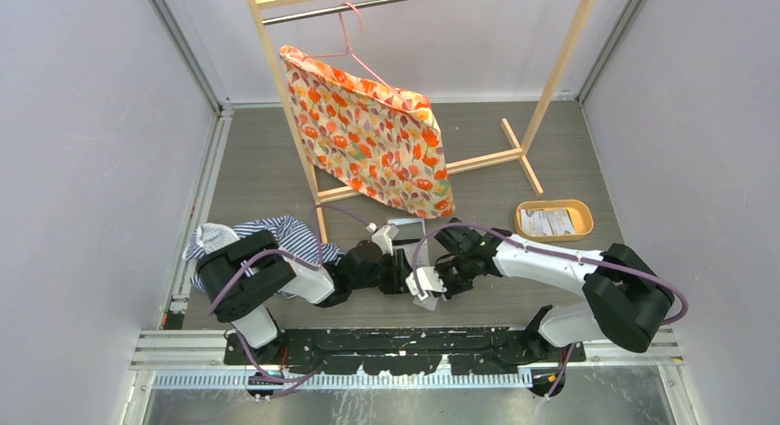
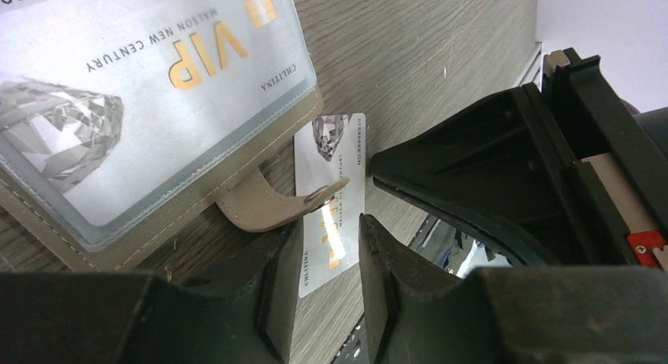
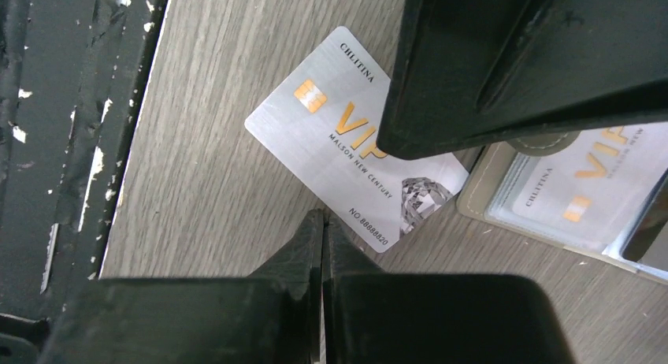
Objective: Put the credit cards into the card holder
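Observation:
The card holder (image 1: 409, 233) lies mid-table, partly covered by the arms. In the left wrist view, a VIP card sits behind its clear window (image 2: 236, 135), and its beige strap (image 2: 260, 202) sticks out by the fingertips of my left gripper. That gripper is part open; whether it touches the strap I cannot tell. A loose silver VIP card (image 3: 327, 135) lies flat on the table beside the holder's edge (image 3: 480, 195). My right gripper is shut at the card's near edge, with nothing showing between its fingers.
A yellow tray (image 1: 585, 215) with several cards stands on the right. Striped cloth (image 1: 285, 234) lies on the left. Flowered cloth (image 1: 377, 131) hangs from the wooden rack (image 1: 478, 162) behind. The two grippers are close together; a left finger (image 3: 473, 88) overhangs the loose card.

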